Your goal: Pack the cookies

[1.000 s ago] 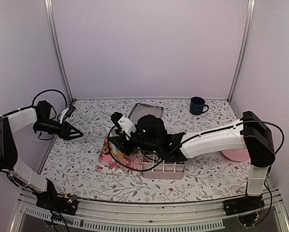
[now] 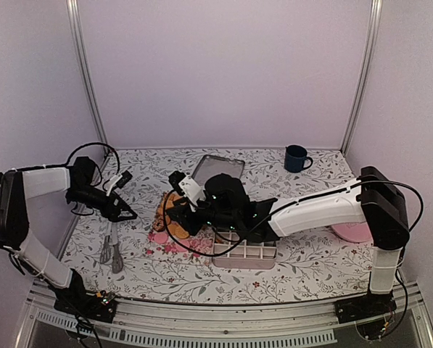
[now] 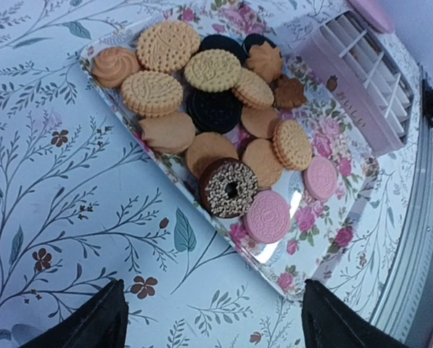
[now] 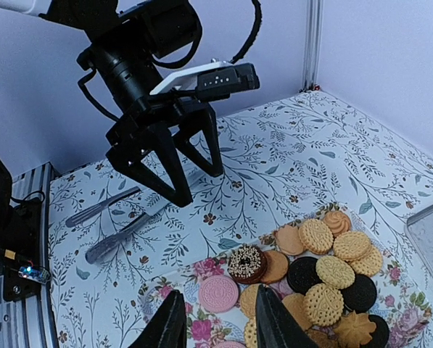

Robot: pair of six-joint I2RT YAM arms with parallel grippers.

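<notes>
Cookies, among them a chocolate ring cookie point(image 3: 229, 188) with sprinkles, pink rounds point(image 3: 267, 217) and pale biscuits point(image 3: 167, 47), lie on a flowered tray point(image 3: 303, 268). My right gripper is over that tray with its fingers apart and nothing between them. To the left of the tray my left gripper point(image 2: 127, 216) has its fingers spread, also empty in the left wrist view. Grey tongs point(image 4: 113, 241) are below and beside the left gripper; whether their far end touches it I cannot tell. A compartment box point(image 2: 245, 262) is partly hidden by my right arm.
Behind the cookies sits a shallow grey tray point(image 2: 220, 167). A dark mug point(image 2: 296, 159) stands at the back right, and a pink plate point(image 2: 352, 231) lies at the right, partly behind the right arm. The front right of the table is clear.
The tongs have moved left, away from the cookie tray, to near my left gripper. My left arm has come right and slightly toward the front. The right arm looks unmoved.
</notes>
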